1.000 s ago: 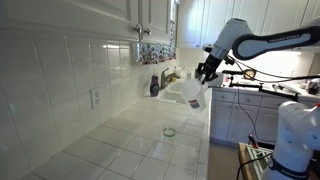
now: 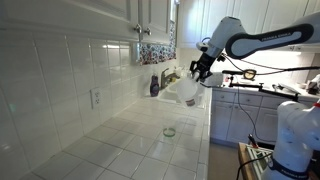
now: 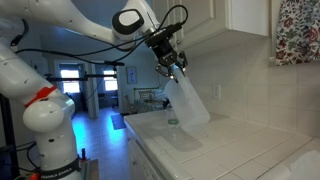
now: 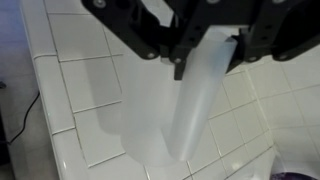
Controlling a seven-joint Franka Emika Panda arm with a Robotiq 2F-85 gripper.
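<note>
A translucent white container [image 2: 190,92] hangs tilted in the air over the tiled counter, held by its handle. My gripper [image 2: 200,76] is shut on the container's handle. In exterior view 2 the container [image 3: 187,103] slants down to the right below the gripper [image 3: 179,73]. The wrist view shows its pale wall [image 4: 198,100] running away from the dark fingers. A small clear greenish glass [image 2: 169,132] stands on the counter, apart from and below the container. Exterior view 2 has the glass [image 3: 173,122] partly behind the translucent wall.
White tiled counter [image 2: 110,145] lies mostly bare toward the near side. A dark soap bottle [image 2: 154,86] and a sink with a faucet [image 2: 170,80] are farther back. Upper cabinets [image 3: 225,30] overhang the counter along the wall.
The gripper and container have risen and shifted slightly left in exterior view 1, and the container's tilt has changed. The glass has stayed put.
</note>
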